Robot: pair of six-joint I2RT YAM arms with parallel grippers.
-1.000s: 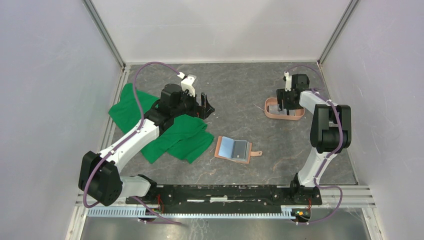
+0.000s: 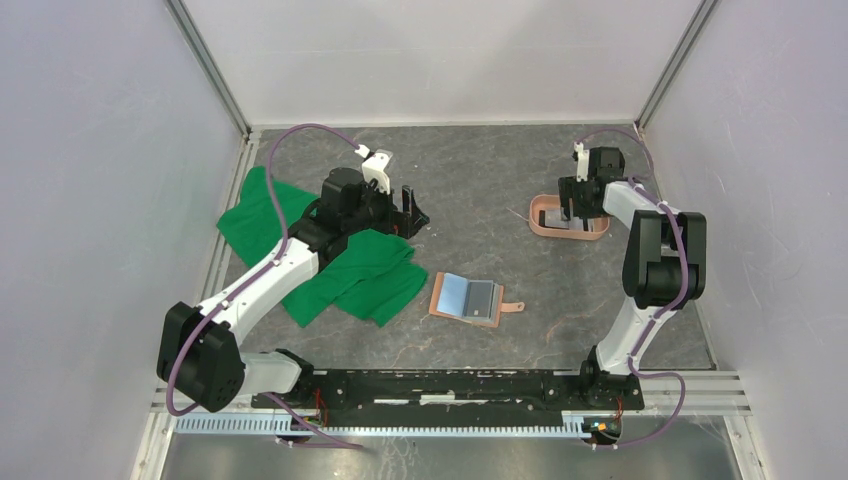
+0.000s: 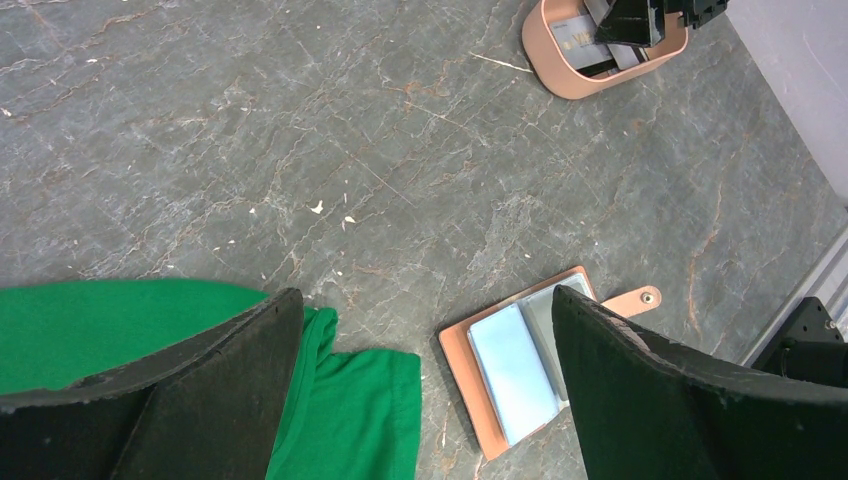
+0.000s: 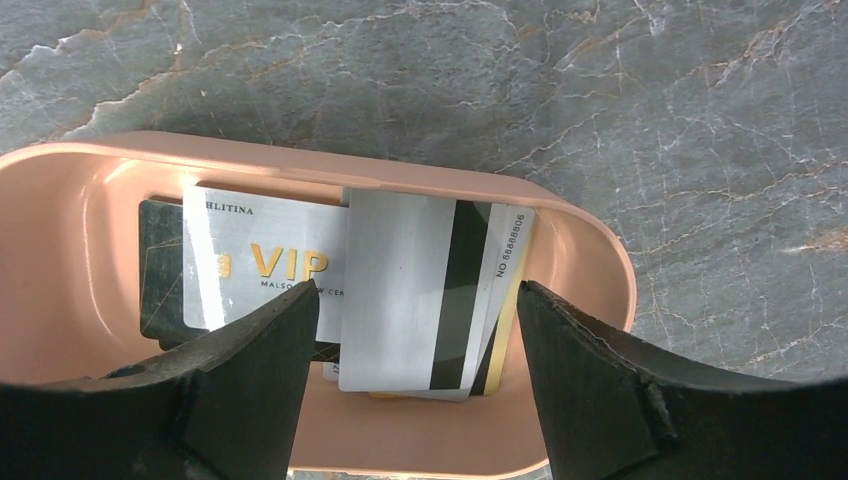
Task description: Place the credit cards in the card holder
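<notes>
In the right wrist view several cards lie overlapping in a pink tray (image 4: 60, 250). A silver card with a black stripe (image 4: 395, 290) lies on top, a silver VIP card (image 4: 265, 250) is left of it, and a black card (image 4: 160, 265) shows at the far left. My right gripper is over the tray, its fingers apart on either side of the striped card, not pressed on it. The brown card holder (image 2: 468, 300) lies open at front centre, with clear sleeves inside. My left gripper hangs open and empty, up and left of the holder.
A rumpled green cloth (image 2: 350, 270) spreads beneath the left arm. The holder's strap with a snap (image 2: 513, 307) points right. Grey marble table (image 2: 470, 180) lies bare between the cloth and the tray. White walls close in on both sides.
My right gripper has shifted slightly right over the tray. The silver cards have slid right, and the black card at the left end now shows. The left arm and holder are still.
</notes>
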